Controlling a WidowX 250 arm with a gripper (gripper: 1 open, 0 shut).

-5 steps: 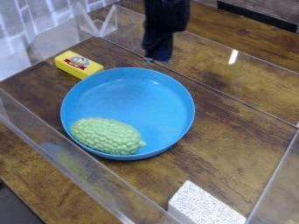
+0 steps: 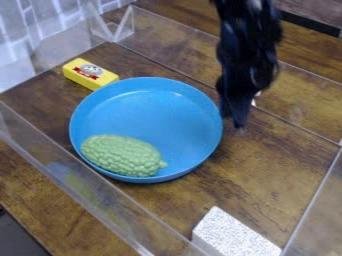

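Observation:
My dark gripper [image 2: 238, 112] hangs low just right of a blue plate [image 2: 154, 120], near its right rim; it is blurred, and I see nothing held in it. A small white bit behind it is mostly hidden. A green bumpy vegetable [image 2: 120, 155] lies in the lower left part of the plate.
A yellow box [image 2: 90, 74] lies behind the plate at left. A speckled white block [image 2: 235, 233] is at the front right. Clear walls border the wooden floor [image 2: 281, 160], which is mostly free to the right of the plate.
My gripper has come down and toward the right and front, from behind the plate to beside its right rim. The plate, vegetable, box and block have not moved.

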